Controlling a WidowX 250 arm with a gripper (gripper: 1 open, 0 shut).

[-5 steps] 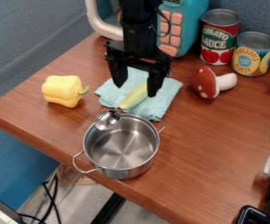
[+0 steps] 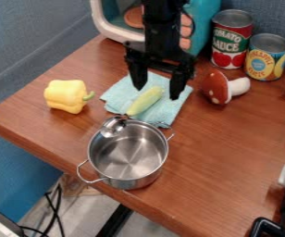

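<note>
My black gripper hangs over the back of a light blue cloth, its two fingers spread apart with nothing seen between them. On the cloth lies a pale yellow corn-like item, just below the gripper. A steel pot stands in front, with a lid or ladle-like shiny piece at its back rim. A yellow pepper is on the left of the table, and a red-capped mushroom on the right.
A tomato can and a second can stand back right, beside a teal toy microwave. A dark appliance sits at the right front. The wooden table is clear right of the pot.
The gripper has shifted slightly right and back, higher in the view. The objects on the table stay where they were.
</note>
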